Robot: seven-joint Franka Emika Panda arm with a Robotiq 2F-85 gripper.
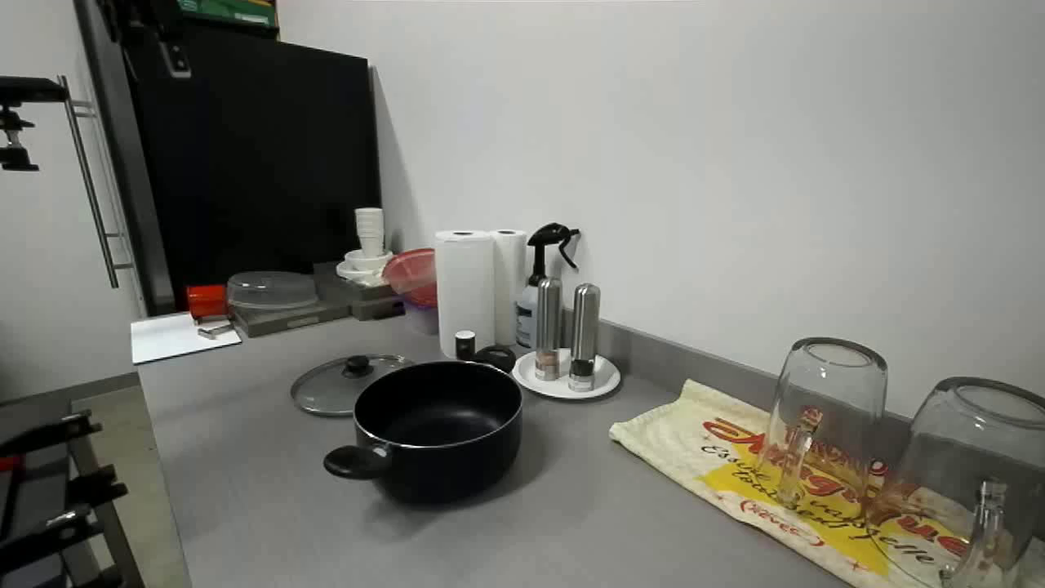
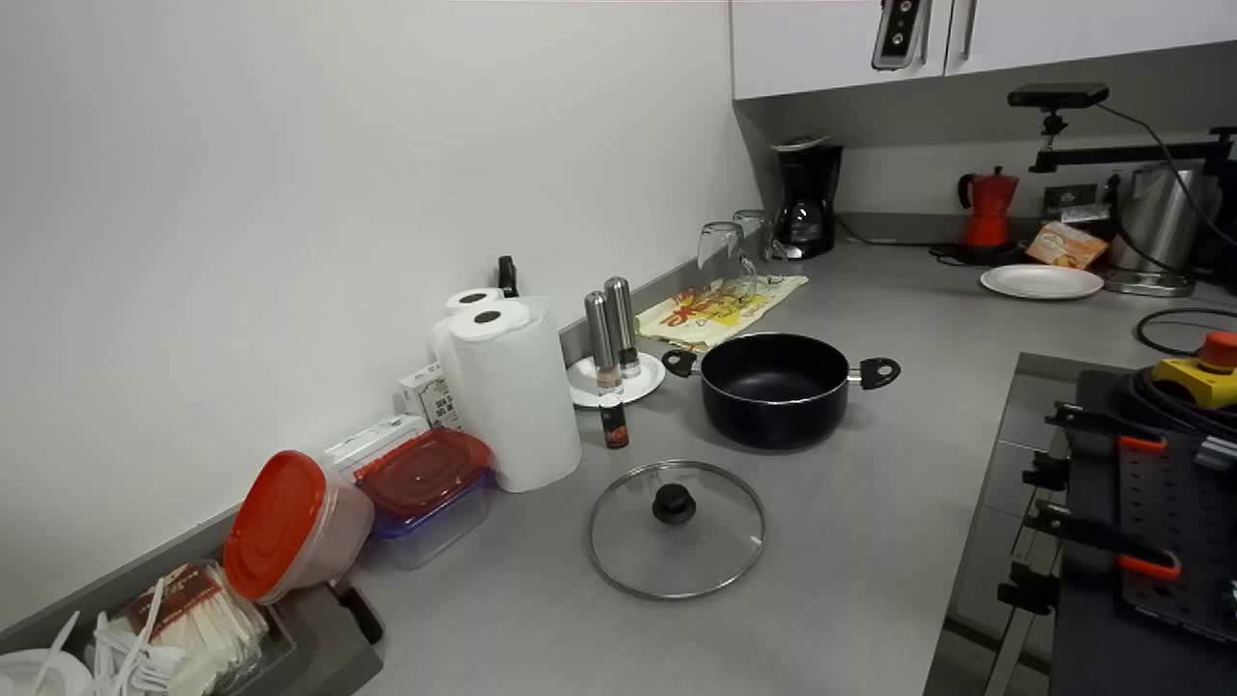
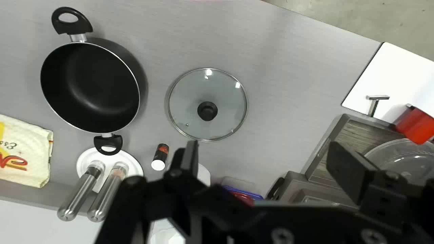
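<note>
Seen from above in the wrist view, my gripper is open, its two dark fingers wide apart and nothing held between them. A glass lid [image 3: 228, 97] with a black knob lies flat on the grey counter ahead of the fingertips. Beside it stands an empty black pot [image 3: 91, 87] with two handles, uncovered. Exterior view 1 shows the same pot [image 1: 441, 451] in front of the lid [image 1: 323, 389]. In exterior view 2 the lid [image 2: 626, 545] rests to the near side of the pot [image 2: 774, 400]. Neither exterior view shows the fingers clearly.
Two metal grinders [image 2: 603, 336] stand on a white plate [image 2: 649, 377] by the wall, near a small spice jar [image 2: 614, 423]. Paper towel rolls [image 2: 516, 406] and plastic containers [image 2: 284, 528] line the wall. Upturned glass mugs [image 1: 828, 421] sit on a yellow cloth [image 1: 666, 431].
</note>
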